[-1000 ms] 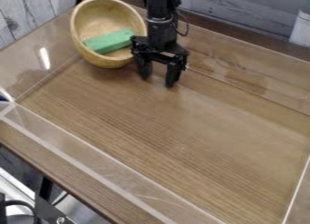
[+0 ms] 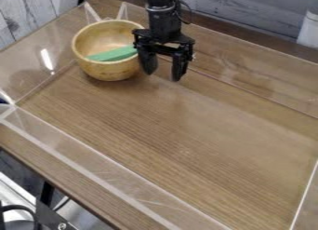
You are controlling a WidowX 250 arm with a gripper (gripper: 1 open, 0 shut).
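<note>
My black gripper (image 2: 165,59) is in the upper middle of the camera view, open, its fingers apart just right of a wooden bowl (image 2: 106,67) and low over the table. The bowl holds a green elongated object (image 2: 114,54). I see nothing between the fingers, though the dark shapes there are small.
The wooden tabletop (image 2: 187,150) is clear across the front and right. A white object (image 2: 311,27) stands at the back right edge. Grey plank walls border the back and left.
My gripper has risen slightly toward the back. The bowl has shifted a little toward the front, and the green object in it sits lower in the view.
</note>
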